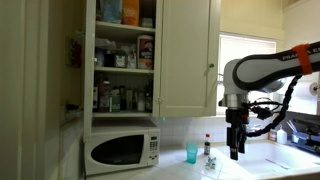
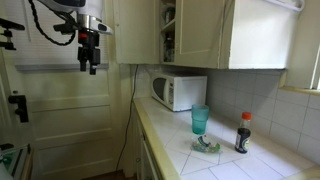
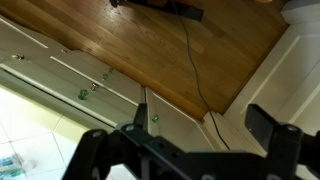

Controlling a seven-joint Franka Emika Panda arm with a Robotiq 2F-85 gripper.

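Observation:
My gripper stands open, its two dark fingers wide apart and only cabinet fronts, brown floor and a cable showing between them. In exterior view 1 the gripper points downward in front of the counter at the right. Exterior view 2 has the gripper high at the left, well away from the counter items. A teal cup stands on the white counter. Near it lies a small clear-and-green item, too small to make out. A dark bottle with a red cap stands upright by the tiled wall.
A white microwave sits on the counter below an open cupboard with several packages and bottles. The cupboard door beside the arm is shut. White cabinet fronts with green knobs border the floor. A dark cable crosses the floor.

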